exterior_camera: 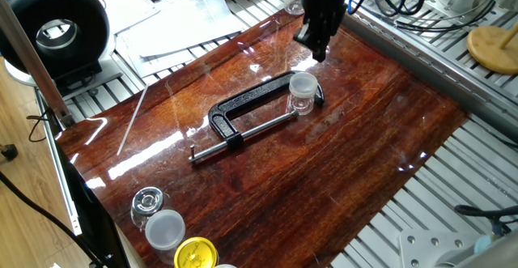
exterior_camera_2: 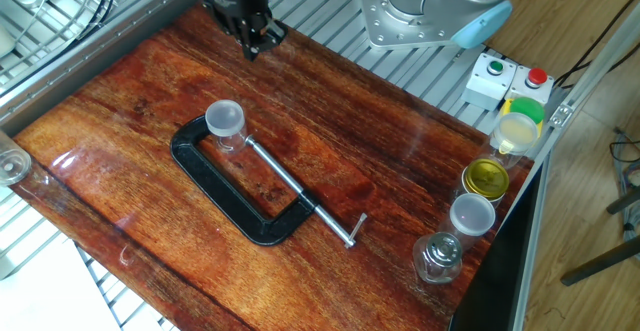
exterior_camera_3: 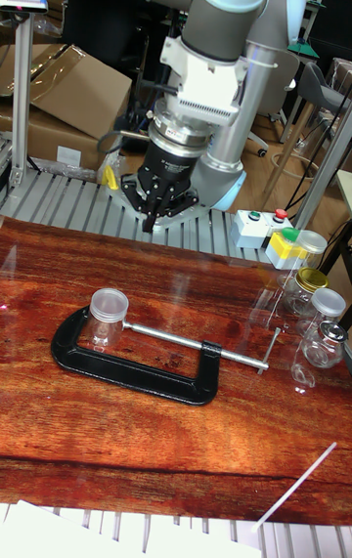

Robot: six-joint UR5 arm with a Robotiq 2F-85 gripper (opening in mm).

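A black C-clamp (exterior_camera: 251, 99) lies flat on the glossy brown wooden table, its silver screw (exterior_camera_2: 276, 167) running across the open side. Standing at one end of the screw, within the clamp's frame, is a clear jar with a frosted lid (exterior_camera_3: 109, 304); whether the screw presses on it I cannot tell. My black gripper (exterior_camera_2: 248, 43) hangs above the table, apart from both clamp and jar. Nothing shows held in it, but its dark fingers overlap, so the width of its fingers is unclear.
Several small jars, one with a gold lid (exterior_camera_2: 487, 179) and one with a silver lid (exterior_camera_2: 440, 250), stand near one table edge. A white stick (exterior_camera_3: 294, 482) lies at another edge. Bare wood surrounds the clamp.
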